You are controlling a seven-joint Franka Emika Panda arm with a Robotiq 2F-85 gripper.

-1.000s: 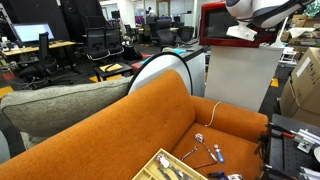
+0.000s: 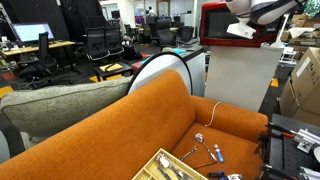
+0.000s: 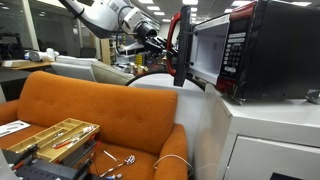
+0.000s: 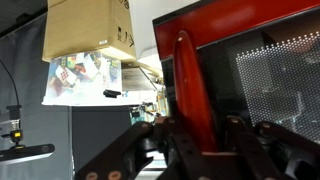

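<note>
A red and black microwave (image 3: 282, 50) sits on a white cabinet, its door (image 3: 183, 48) swung part open so the pale interior (image 3: 208, 48) shows. The curved red handle (image 4: 190, 85) runs between my fingers in the wrist view. My gripper is shut on that handle near the bottom of the view. From exterior view 2 the arm (image 3: 115, 18) reaches over the sofa to the door's outer side. In exterior view 1 the white arm (image 2: 255, 10) stands in front of the microwave (image 2: 215, 22), and the grip itself is too small to make out.
An orange sofa (image 3: 100, 103) spreads below the arm. On it lie a wooden tray (image 3: 55, 140) of utensils and several loose tools. The white cabinet (image 3: 250, 135) supports the microwave. A cardboard box (image 4: 88, 28) shows beyond the door in the wrist view.
In exterior view 1 the arm and gripper have shifted slightly beside the microwave. The sofa and the things on it have not moved.
</note>
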